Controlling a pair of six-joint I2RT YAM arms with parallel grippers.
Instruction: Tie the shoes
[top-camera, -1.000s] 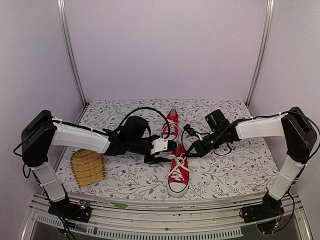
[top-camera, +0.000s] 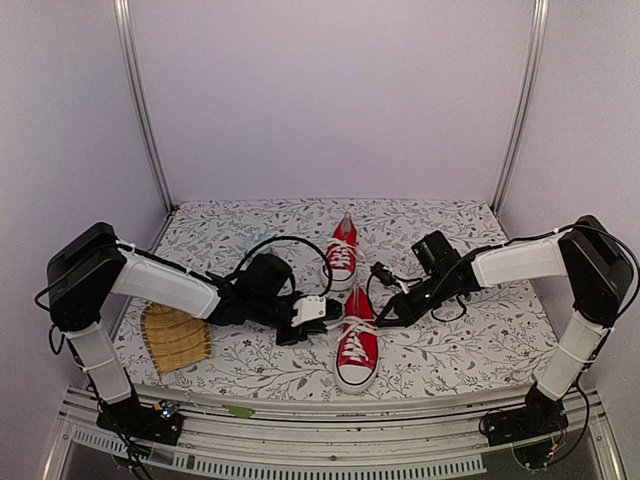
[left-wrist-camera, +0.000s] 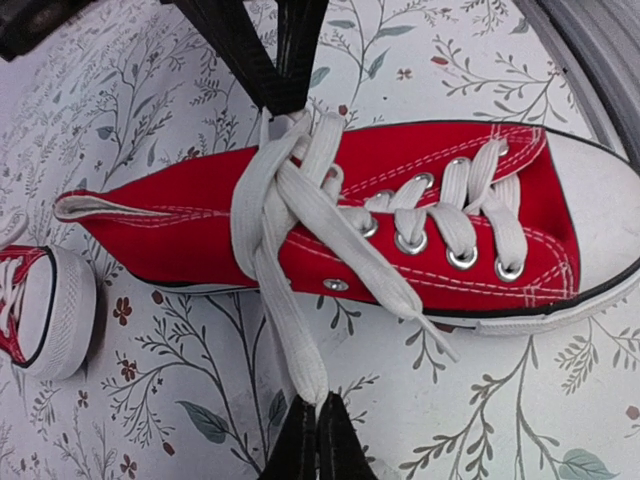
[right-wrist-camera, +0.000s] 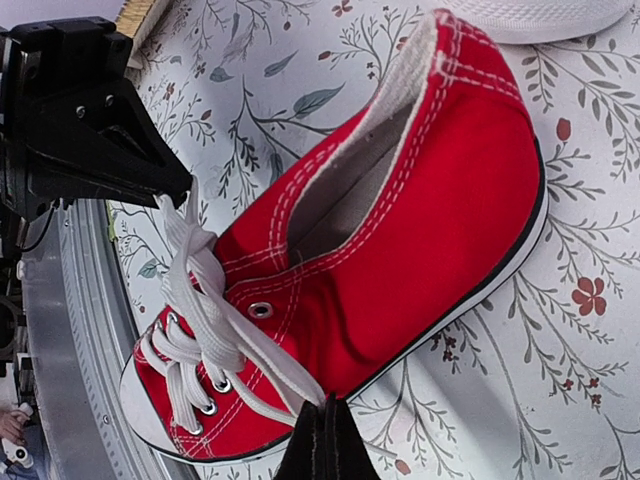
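A red canvas shoe (top-camera: 359, 375) with a white toe lies at mid-table, toe toward the front edge. Its white laces (left-wrist-camera: 264, 215) cross in a knot over the throat, one loose end lying across the eyelets. On the left side my left gripper is shut on a lace, which runs taut to the knot. Opposite it, my right gripper is shut on another lace, drawn out to the right of the shoe. Both grippers hang just beside the shoe, low over the table.
Behind it sits a second red shoe (top-camera: 341, 256) with white laces. A woven mat (top-camera: 176, 335) lies at the left of the flowered table. Open tabletop (top-camera: 460, 360) extends to the front right.
Both grippers have come toward the front and spread apart, the left one going left. The laces now stretch sideways across the front shoe, which has stayed put.
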